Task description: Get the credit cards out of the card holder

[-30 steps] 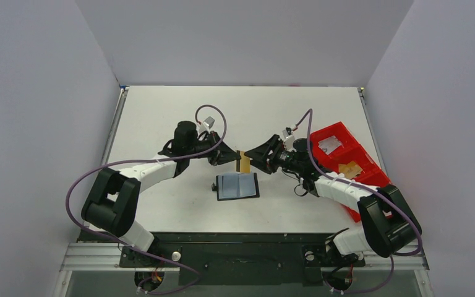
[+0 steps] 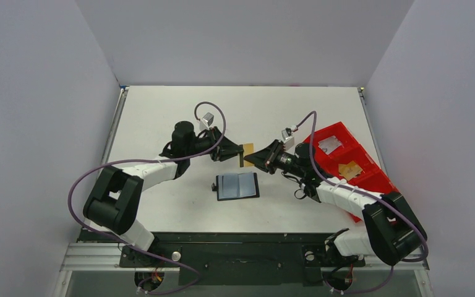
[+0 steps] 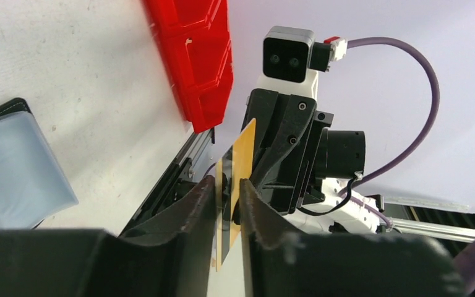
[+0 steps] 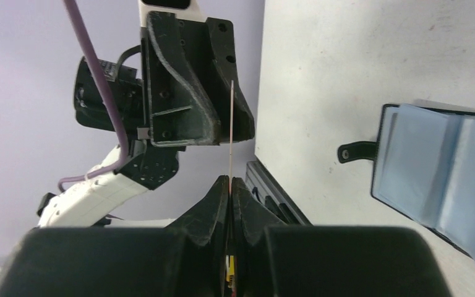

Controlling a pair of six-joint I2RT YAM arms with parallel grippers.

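A yellow card [image 2: 248,149] with a dark stripe is held between the two arms, above the table. My right gripper is shut on it; in the right wrist view the card shows edge-on as a thin line. The left gripper is open, one finger on each side of the card, with gaps showing in the left wrist view. Below them the black card holder [image 2: 258,187] lies spread on the table, its clear sleeves [image 4: 411,161] facing up and its strap [image 4: 357,151] sticking out on the left.
A red divided bin [image 2: 371,179] stands at the table's right side. In it lie a yellow card [image 2: 349,170] and a pale card [image 2: 329,145]. The back of the white table [image 2: 241,111] is bare. Both grippers sit very close together.
My right gripper has closed on the card. Over the last second the card rose slightly in the top view.
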